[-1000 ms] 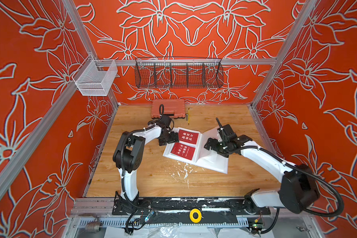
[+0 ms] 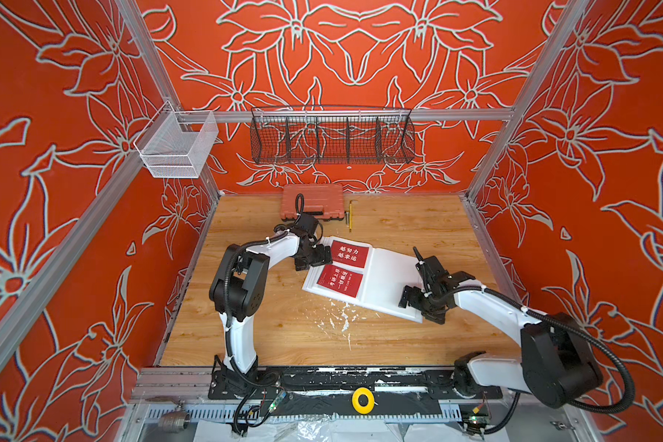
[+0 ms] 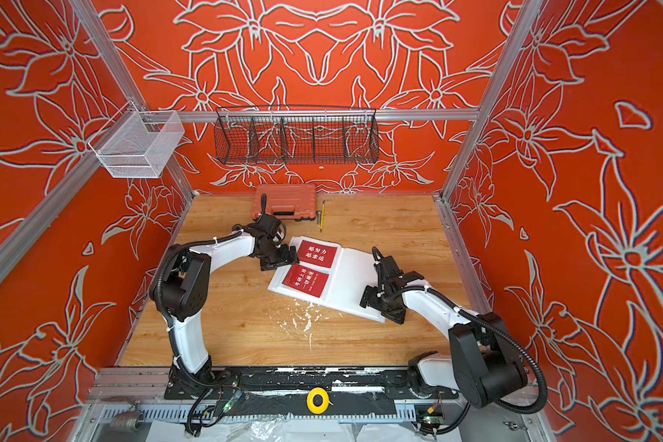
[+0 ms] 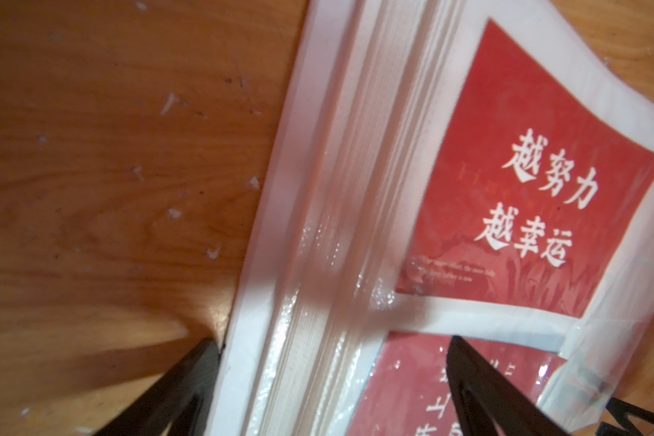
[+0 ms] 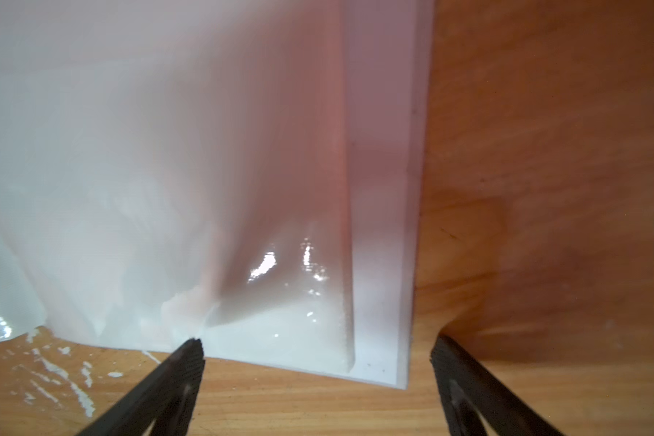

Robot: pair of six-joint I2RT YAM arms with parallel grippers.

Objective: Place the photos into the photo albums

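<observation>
An open white album (image 2: 383,280) lies on the wooden table. Its left page holds two red photos with white lettering, an upper one (image 4: 530,167) and a lower one (image 4: 450,385); the right page (image 3: 353,276) is blank. My left gripper (image 2: 314,258) is over the album's left edge, fingers apart around the stacked sleeve edges in the left wrist view, with no clear sign of a grip. My right gripper (image 2: 416,302) stands open at the near right corner of the blank page, whose plastic sleeves show in the right wrist view.
A red case (image 2: 313,199) and a yellow tool (image 2: 350,216) lie at the back. Wire baskets (image 2: 331,136) hang on the back wall. White scraps lie in front of the album. The table is clear to both sides.
My right gripper has moved toward the front right corner of the album, and the right page now lies flatter. The left arm has not visibly moved.
</observation>
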